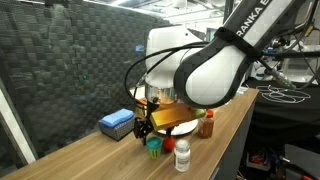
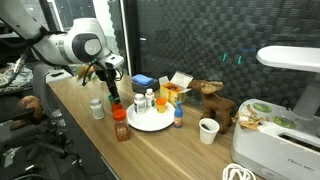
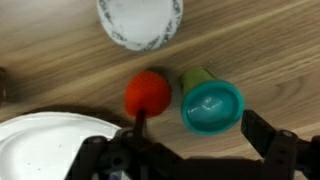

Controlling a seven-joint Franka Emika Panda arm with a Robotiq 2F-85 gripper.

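A small bottle with a teal-green cap stands on the wooden table, seen nearly from above in the wrist view. Its cap shows between the spread fingers of my gripper, closer to the right one. Just left of it is a round red object, near the left fingertip. From the side, the green-topped bottle sits right below my open gripper. I see nothing held. A white-capped bottle stands nearby.
A white plate carrying several small bottles lies close by. A red-lidded jar, blue bottle, white mug and blue box stand around. The table's left part is clear.
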